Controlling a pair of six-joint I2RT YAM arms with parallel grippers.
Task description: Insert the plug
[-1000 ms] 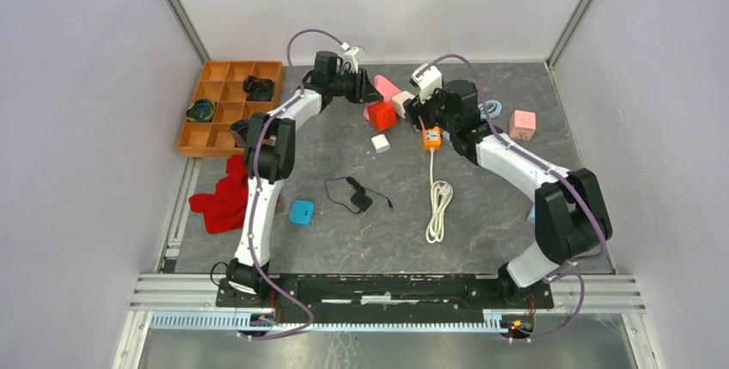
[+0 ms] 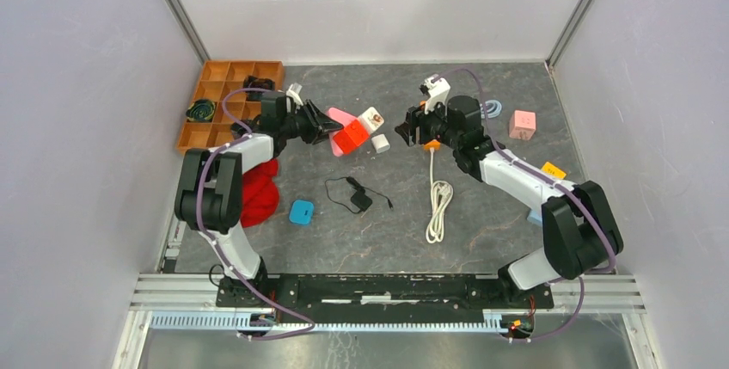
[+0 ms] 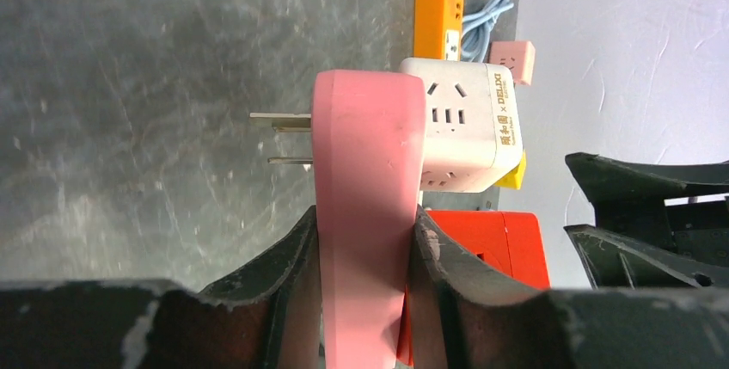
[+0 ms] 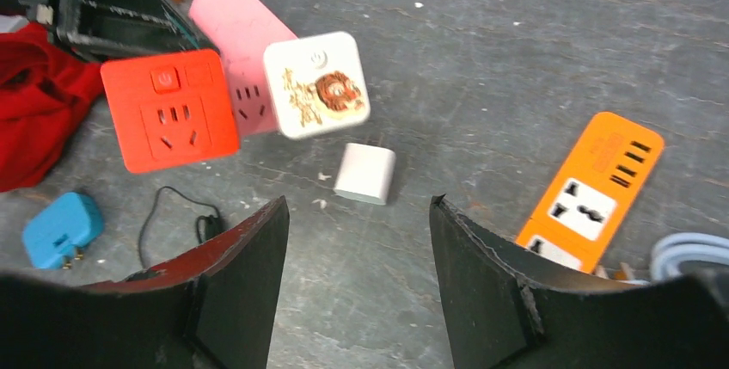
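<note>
My left gripper (image 2: 332,125) is shut on a pink plug adapter (image 3: 365,180) with metal prongs pointing sideways, held in the air left of centre. A red socket cube (image 4: 168,109) and a white socket cube (image 4: 316,85) are held up along with it; how they join is partly hidden. My right gripper stands part open over the middle right, with nothing between its fingers. Near it are an orange power strip (image 4: 574,223) with a white cord and a small white block (image 4: 364,171) on the table.
A wooden tray (image 2: 193,137), red cloth (image 2: 258,193), blue plug (image 2: 301,212) and black charger (image 2: 361,200) lie left and centre. A pink cube (image 2: 522,126) and pale cable coil sit at the right. Free table lies toward the front.
My left arm has swung left and toward the front, away from the right gripper, carrying the pink, red and white pieces. The right arm has shifted slightly.
</note>
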